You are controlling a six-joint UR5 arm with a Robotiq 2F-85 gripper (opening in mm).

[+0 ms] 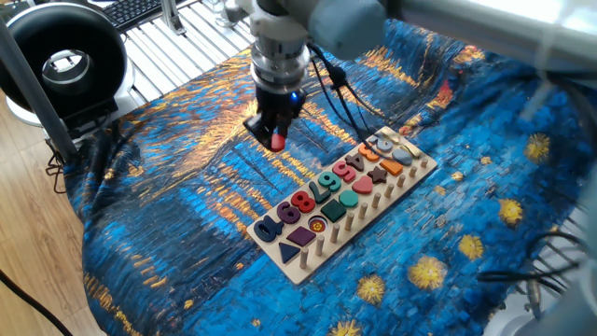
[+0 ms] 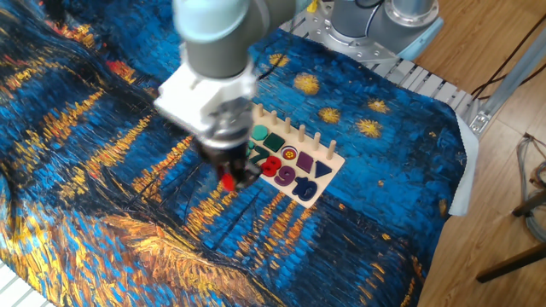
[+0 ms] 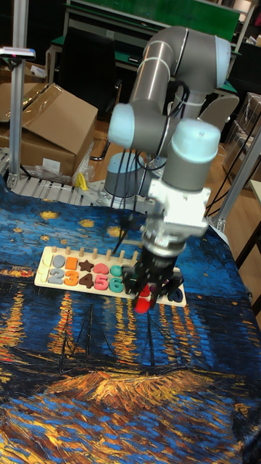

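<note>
My gripper [image 1: 277, 133] hangs above the cloth in exterior view 1, shut on a small red piece [image 1: 278, 143] that sticks out below the fingertips. Its exact shape is hard to tell. The wooden puzzle board [image 1: 300, 272] lies flat, apart from the gripper, with coloured numbers in one row, shapes in another and a row of pegs. Among the shapes, a round spot [image 1: 318, 225] shows a printed yellow and red picture. From exterior view 3, the red piece [image 3: 143, 301] appears in front of the board's number side, and the gripper hides some of the numbers.
A blue and orange painted cloth [image 1: 168, 252] covers the table, with wide clear room around the board. Dark cables [image 1: 347, 93] hang beside the arm. A black ring-shaped device [image 1: 65, 70] stands at the far left.
</note>
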